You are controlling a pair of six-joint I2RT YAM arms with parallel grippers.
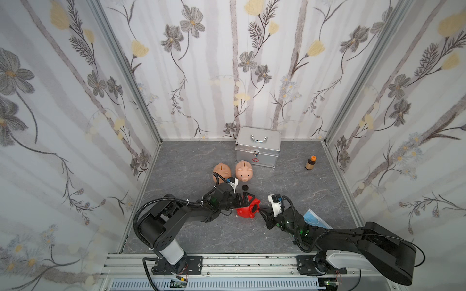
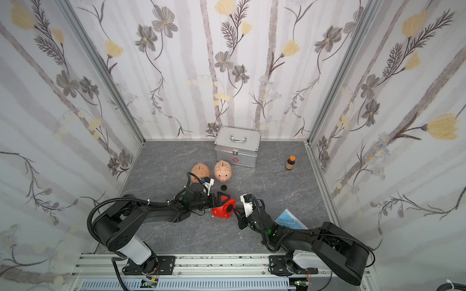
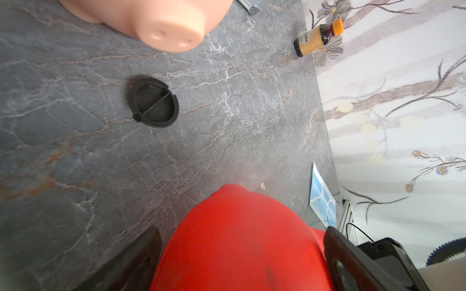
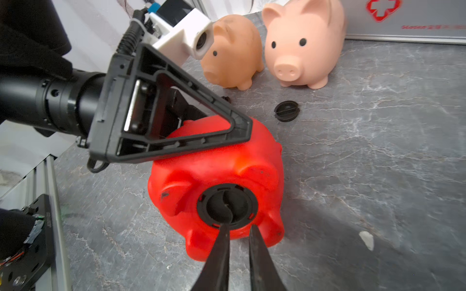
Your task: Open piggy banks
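Note:
The red piggy bank lies on its side, its belly toward my right gripper. A round black plug sits in the belly opening. Fingers of my left gripper stand on either side of the red body; the gripper is open around it. My right gripper is shut in front of the belly, its two thin fingertips just below the plug in the right wrist view, nothing seen between them. Behind stand a tan piggy bank and a pale pink piggy bank, both upright. Their undersides are hidden.
A loose black plug lies on the table in front of the pink bank. A silver case stands at the back, a brown bottle at the right. A blue packet lies near the right arm. The right half is mostly clear.

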